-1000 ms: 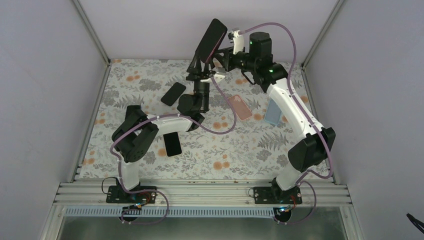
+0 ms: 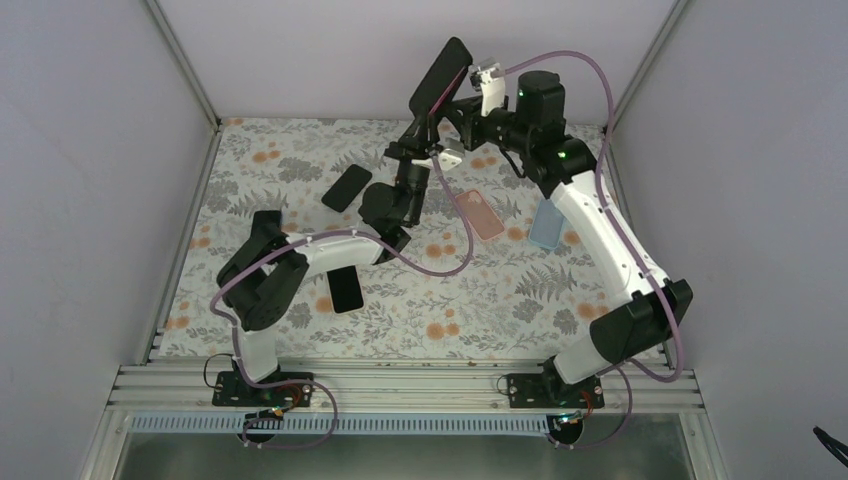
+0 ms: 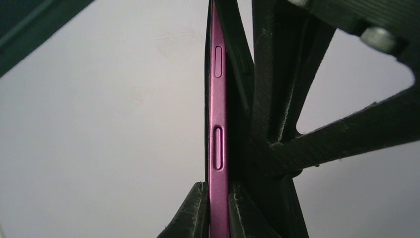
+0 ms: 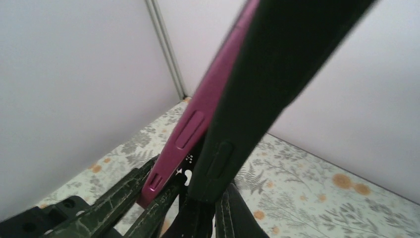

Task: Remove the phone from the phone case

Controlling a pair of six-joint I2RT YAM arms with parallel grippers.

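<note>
A phone point(image 2: 440, 78) with a black face and pink edge is held up at the back of the workspace. Its pink side with two buttons fills the middle of the left wrist view. My left gripper is shut on the phone's lower part, one finger on each face. Beside the phone, the dark phone case point(image 4: 247, 99) appears in the right wrist view, gripped at its lower end by my right gripper. A narrow gap separates their lower ends there; whether they touch higher up cannot be told. The right fingertips are partly hidden behind the case.
On the floral surface point(image 2: 490, 325) lie several dark phones, such as one point(image 2: 347, 188) at the left. A pink case point(image 2: 480, 214) and a blue case point(image 2: 547, 223) lie right of centre. White walls enclose the back and sides.
My left gripper's fingers have come together around the phone; they stood apart a second ago. Both grippers, with phone and case, have shifted slightly right in the top view.
</note>
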